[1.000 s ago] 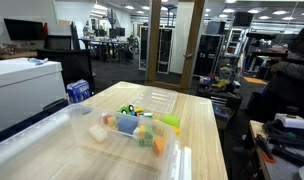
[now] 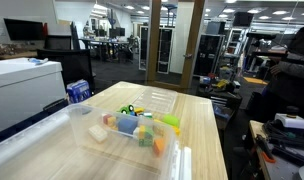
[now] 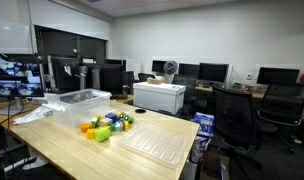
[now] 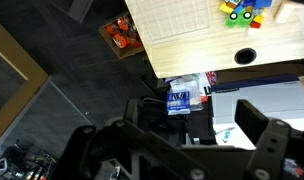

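Note:
My gripper shows only in the wrist view. Its dark fingers stand wide apart, open, with nothing between them. Below it lies the table's edge and the floor side. Colourful blocks (image 3: pixel 107 128) rest in a loose group on the wooden table, beside a clear plastic bin (image 3: pixel 78 106). The same blocks (image 4: pixel 250 12) reach into the top right corner of the wrist view, away from the fingers. Through the walls of the clear bin (image 2: pixel 44 135), blocks show in exterior view 1; which of them lie behind it is hard to tell there.
A pale gridded sheet (image 3: pixel 157 143) covers part of the table, with bare wood around it. Near the table edge sits a small black disc (image 4: pixel 245 56). A white cabinet (image 3: pixel 158 97) and a blue box (image 2: pixel 78 91) stand beyond the table.

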